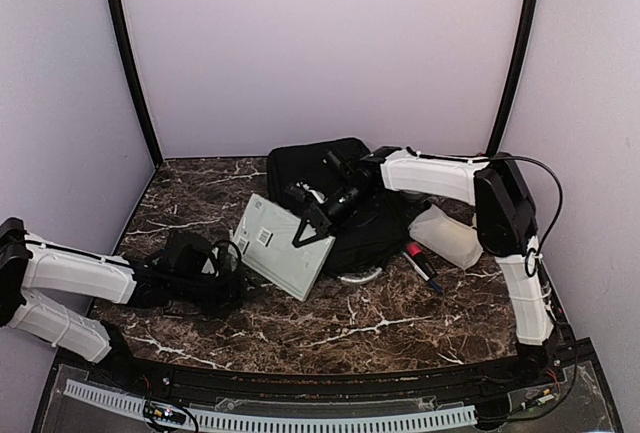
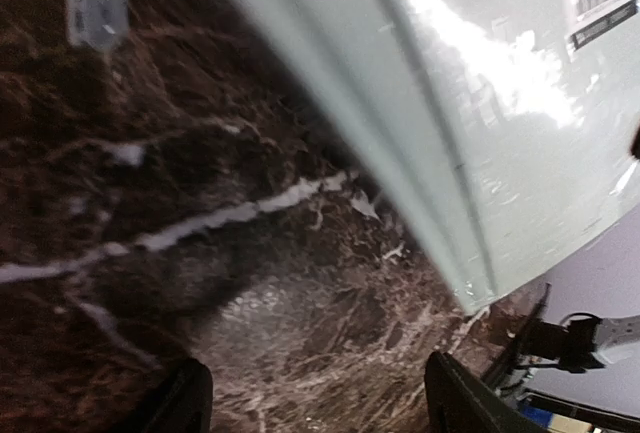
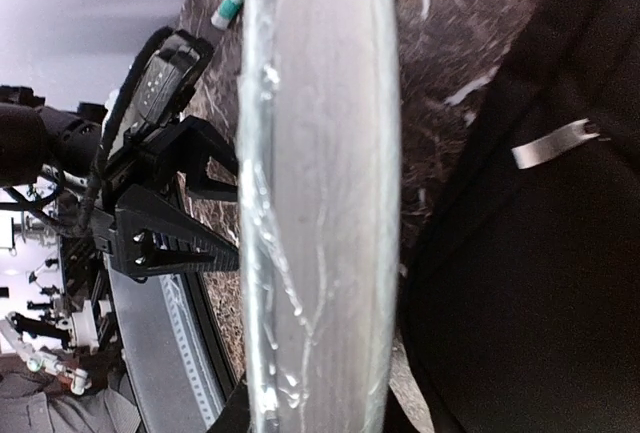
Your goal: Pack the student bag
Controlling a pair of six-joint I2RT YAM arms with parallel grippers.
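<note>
A thick, pale green book (image 1: 280, 253) in clear wrap hangs tilted over the middle of the table. My right gripper (image 1: 305, 231) is shut on its upper right edge; in the right wrist view the book's page side (image 3: 330, 193) fills the space between the fingers. My left gripper is open and empty, apart from the book, over bare table at the left. Its two fingers also show beside the book in the right wrist view. Behind the book lies the black bag (image 1: 300, 168), partly covered by the right arm.
Right of the bag lie a translucent white pouch (image 1: 447, 237) and a dark, red-ended stick-shaped item (image 1: 422, 265). A marker with a teal cap (image 3: 231, 1) shows in the right wrist view. The front right of the table is clear.
</note>
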